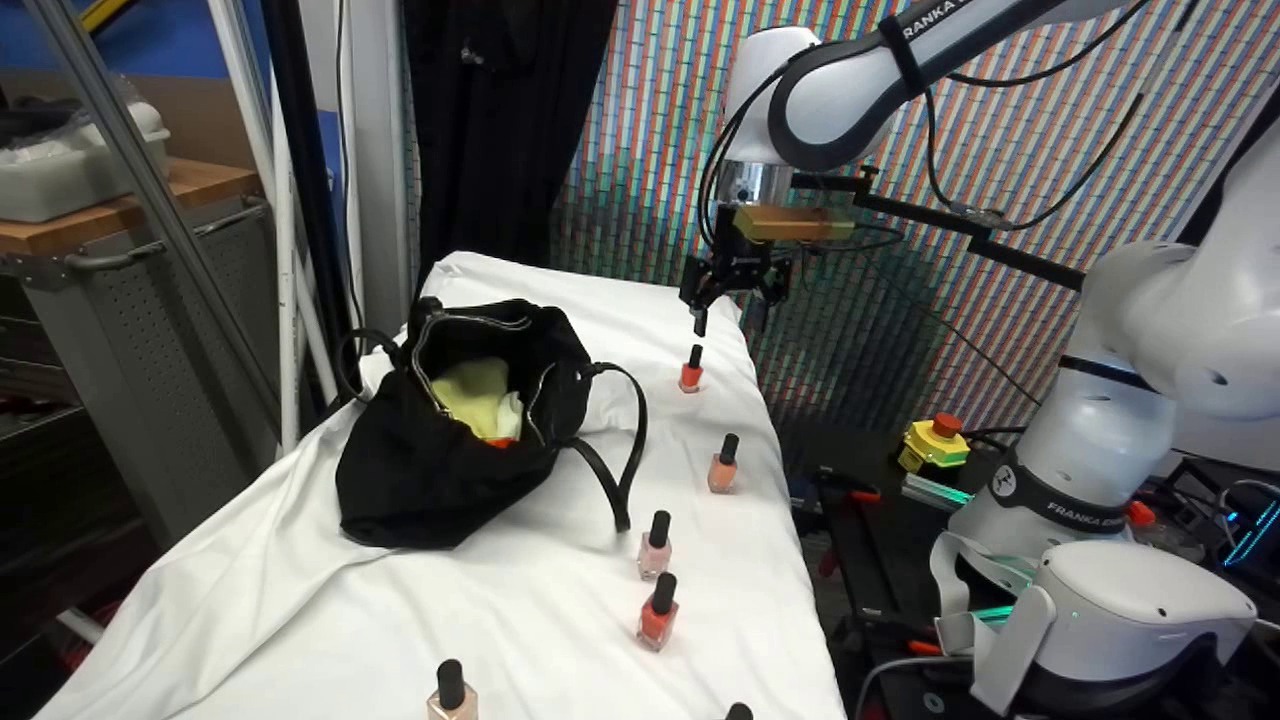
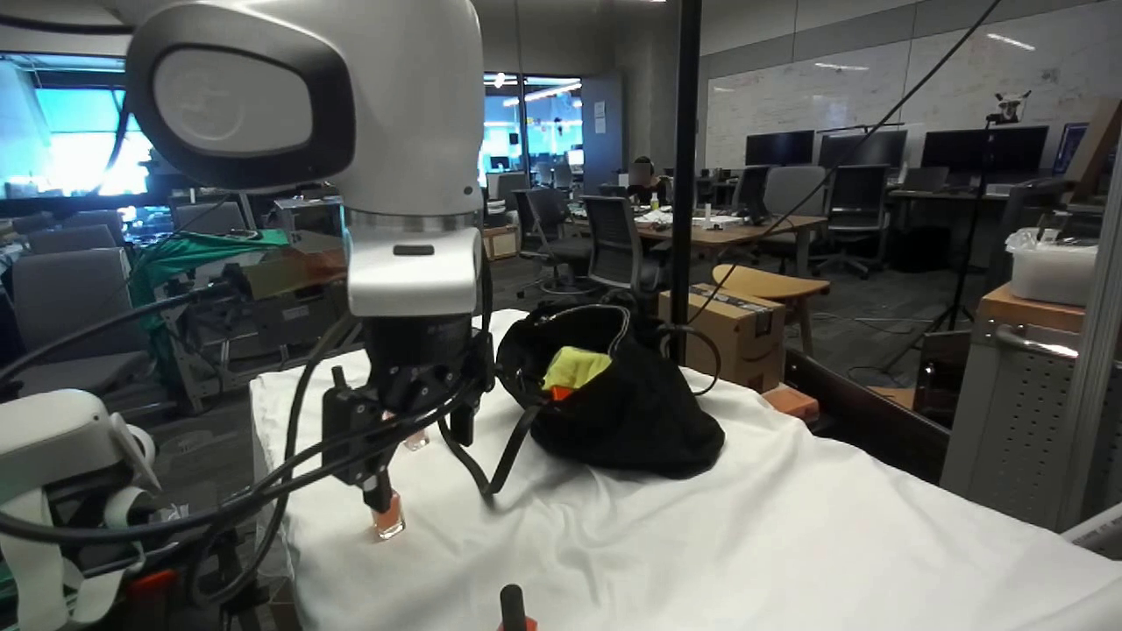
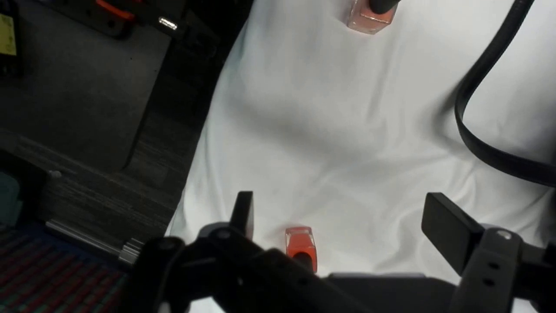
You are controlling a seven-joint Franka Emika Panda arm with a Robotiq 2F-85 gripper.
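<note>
My gripper (image 1: 731, 322) hangs above the far right part of the white-covered table, its fingers open and empty. In the wrist view a red-orange polish bottle (image 3: 300, 243) with a black cap stands below, nearer the left finger (image 3: 243, 214) than the right; the gripper body covers part of its cap. The same red-orange bottle (image 1: 690, 377) appears just under the fingers in exterior view 1. A peach bottle (image 1: 721, 475) stands closer to that camera. The black bag (image 1: 408, 462) lies open to the left, with yellow cloth (image 1: 476, 396) inside.
More bottles stand along the table's right side: a pale pink one (image 1: 653, 557), a red one (image 1: 655, 622) and a beige one (image 1: 451, 696). The bag's strap (image 1: 614, 486) loops onto the cloth. Past the table's right edge is a drop.
</note>
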